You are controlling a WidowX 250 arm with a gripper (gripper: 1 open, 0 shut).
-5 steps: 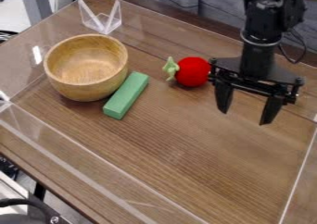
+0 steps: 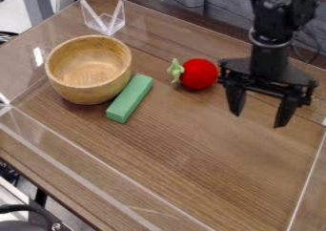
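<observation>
My black gripper (image 2: 269, 94) hangs at the right of the wooden table, open, its two fingers spread wide with nothing between them. Left of it lies a red round object (image 2: 197, 74) with a pale green piece at its left side. A green block (image 2: 129, 99) lies further left, beside a tan bowl (image 2: 88, 73).
A clear, angular plastic piece (image 2: 105, 22) sits at the back left. The front and middle of the wooden table (image 2: 192, 168) are bare. The table's edge runs along the back right and the lower left.
The gripper moved slightly to the right over the last second. The objects on the table stay in place.
</observation>
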